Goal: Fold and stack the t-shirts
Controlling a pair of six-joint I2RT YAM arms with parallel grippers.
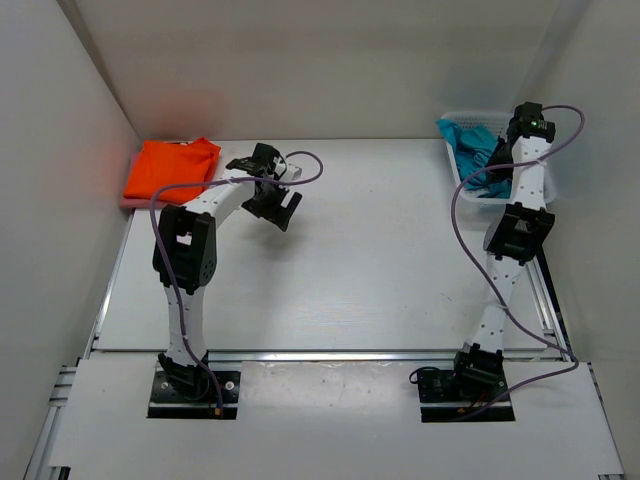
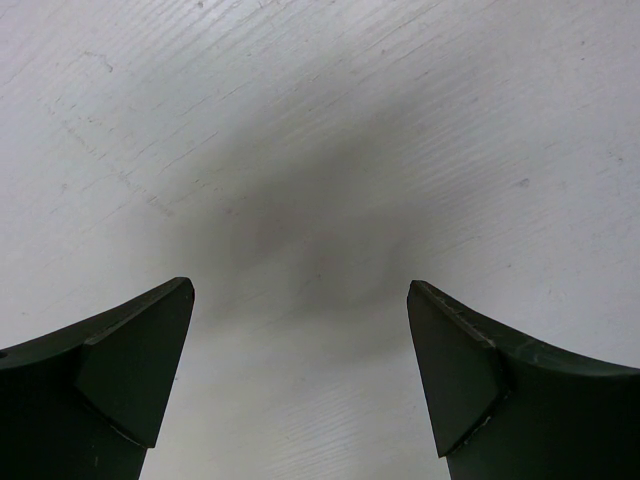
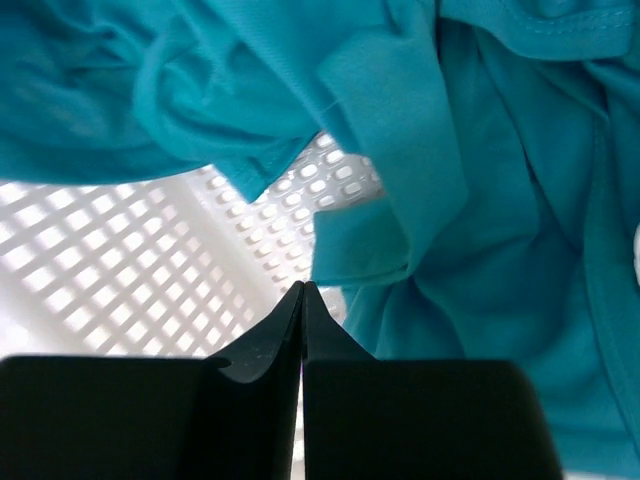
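Observation:
A crumpled teal T-shirt (image 1: 470, 150) lies in the white basket (image 1: 550, 190) at the back right. My right gripper is down at the basket with its fingertips pressed together and nothing between them. Around and beyond those tips, the teal cloth (image 3: 420, 170) stays outside the fingers, one folded flap hanging just above them. At the back left lies a folded orange T-shirt (image 1: 170, 170) with something pinkish beneath. My left gripper (image 1: 290, 207) is open over bare table to the right of that stack; its two fingers (image 2: 130, 370) stand wide apart.
The basket's perforated wall (image 3: 110, 270) rises close beside my right fingers. A wide stretch of white table (image 1: 330, 250) between the arms is clear. Walls border the table at the left, back and right.

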